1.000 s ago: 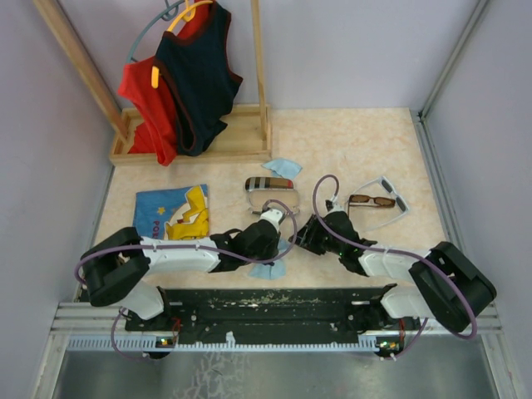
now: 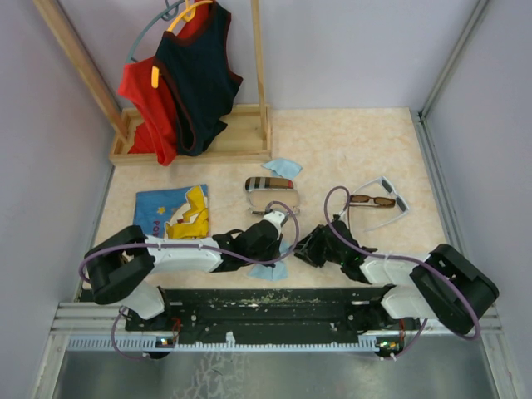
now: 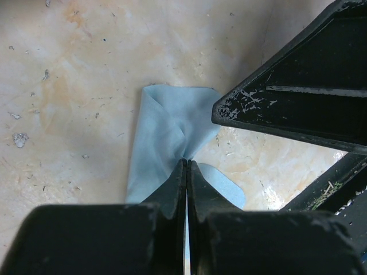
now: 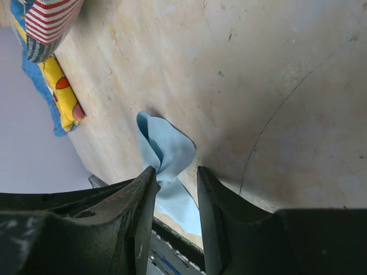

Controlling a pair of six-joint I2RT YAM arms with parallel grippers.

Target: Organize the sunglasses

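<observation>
A light blue cloth (image 3: 160, 137) lies crumpled near the table's front middle. My left gripper is shut with its tips pinched on that cloth. My right gripper is part open beside the same cloth (image 4: 166, 143), its fingers apart. Farther back in the top view lie a pair of brown sunglasses (image 2: 372, 200), white-framed glasses (image 2: 399, 201) at the right, a striped case in the centre and a second blue cloth (image 2: 281, 168).
Blue and yellow pouches (image 2: 154, 208) lie at the left. A wooden rack (image 2: 259, 75) with hanging red and navy garments stands at the back left. The back right of the table is clear; walls border both sides.
My right gripper has shifted slightly toward the front edge beside the cloth. The left gripper has stayed almost in place.
</observation>
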